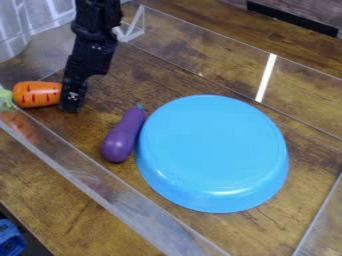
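The black gripper [72, 94] reaches down at the upper left, its tip low on the wooden table beside an orange toy carrot [38, 94] with a green top at the left edge. I cannot tell whether it is open or shut. A purple toy eggplant [123, 134] lies just left of a large upturned blue bowl or plate [211, 148], pointing toward the back.
Clear plastic walls border the wooden surface [201, 70]. The back middle and right are free. A small blue object [8, 238] sits outside the wall at the lower left.
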